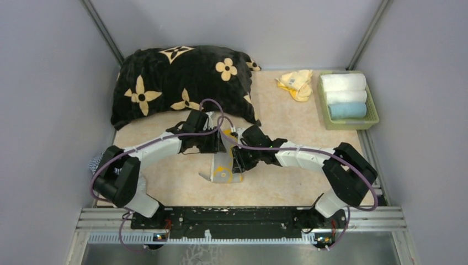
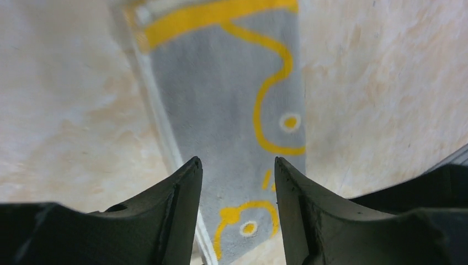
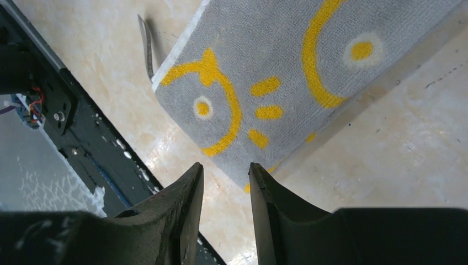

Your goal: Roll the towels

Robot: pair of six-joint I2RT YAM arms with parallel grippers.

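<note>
A grey towel with yellow pattern (image 1: pixel 223 165) lies flat and lengthwise toward me at the table's middle, also filling the middle of the left wrist view (image 2: pixel 221 99) and the right wrist view (image 3: pixel 232 88). My left gripper (image 1: pixel 215 144) hangs over its far left part, fingers apart with the towel visible beneath (image 2: pixel 237 165). My right gripper (image 1: pixel 237 163) is over its near right part, open above the near corner (image 3: pixel 226 172). Neither holds anything visible.
A basket (image 1: pixel 372 113) with rolled towels stands back right, beside a crumpled yellow cloth (image 1: pixel 295 85). A black patterned pillow (image 1: pixel 160 83) covers the back left; a striped cloth (image 1: pixel 95 163) lies left. Bare table is at front right.
</note>
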